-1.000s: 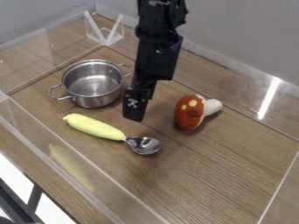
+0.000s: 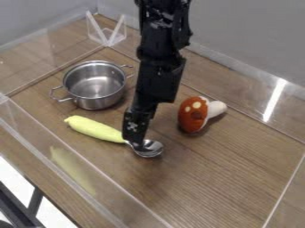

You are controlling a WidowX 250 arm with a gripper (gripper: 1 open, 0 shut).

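My black gripper [image 2: 136, 132] hangs low in the middle of the camera view, its tips at the near end of a spoon with a yellow handle [image 2: 93, 128] and a metal bowl at its right end. The tips cover the neck between handle and bowl; whether they grip it or are open is unclear. A steel pot [image 2: 94, 85] with two side handles sits behind the handle, to the left. A red-brown object with a pale stem [image 2: 193, 116] lies to the right of the gripper.
A clear plastic rack [image 2: 105, 34] stands at the back left. Walls border the wooden surface at the back. The front right of the wooden surface [image 2: 226, 178] is clear.
My gripper has moved down and slightly toward the front, from above the spoon to its neck. The spoon, pot and red-brown object look unmoved.
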